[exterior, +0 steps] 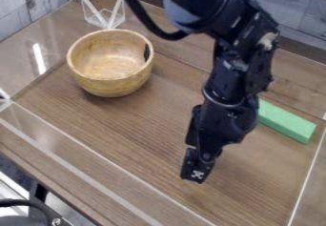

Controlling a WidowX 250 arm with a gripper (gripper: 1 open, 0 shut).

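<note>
The black robot arm reaches down over the middle-right of the wooden tray floor, with its gripper (201, 158) low over the wood. Its fingertips point down; the gripper is seen side-on and its gap is hard to make out. A green block (288, 120) lies to the right, partly behind the arm. A yellow wooden bowl (107, 73) sits at the upper left, apart from the gripper.
A clear plastic object (105, 9) is at the back left beside the tray's edge. The centre and front parts of the wooden floor (102, 144) are bare. Pale walls bound the tray.
</note>
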